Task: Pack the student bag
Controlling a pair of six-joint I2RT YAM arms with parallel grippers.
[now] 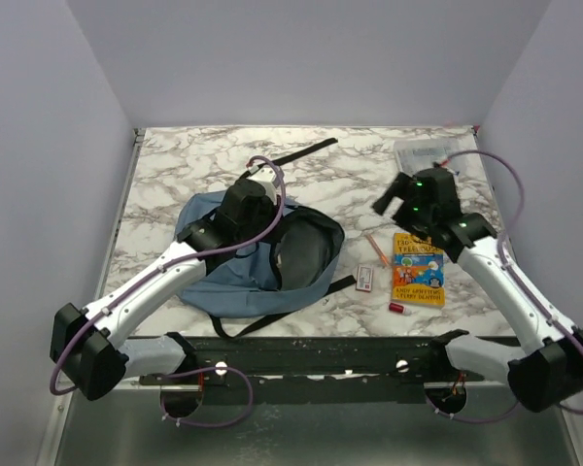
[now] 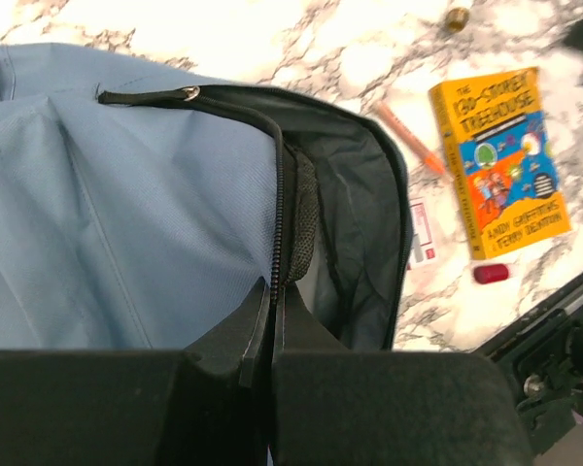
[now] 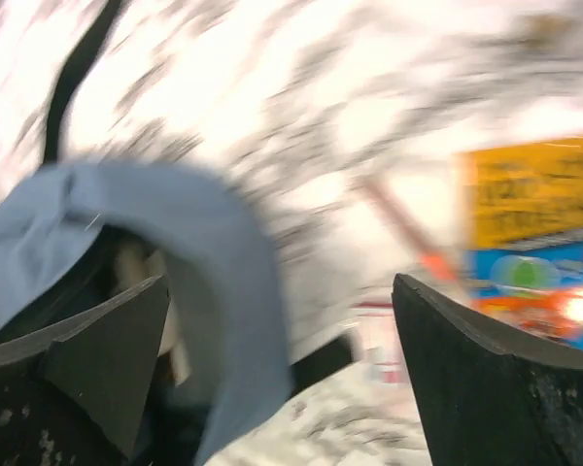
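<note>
The blue bag (image 1: 214, 291) lies on the left of the table with its dark-lined opening (image 1: 306, 252) gaping to the right. In the left wrist view my left gripper is shut on the zippered edge (image 2: 279, 194) of the bag, pinching thin cloth. My right gripper stands open and empty above the table, right of the bag, blurred by motion. Below it lie a yellow and blue book (image 2: 505, 160), an orange pencil-like stick (image 2: 410, 138), a small white and red box (image 1: 364, 278) and a small red piece (image 1: 398, 308).
A clear plastic case (image 1: 418, 155) is at the back right, partly behind the right arm. Black straps (image 1: 306, 152) stick out from the bag at back and front. A small brass-coloured item (image 2: 457, 18) sits beyond the book. Bare marble shows between bag and case.
</note>
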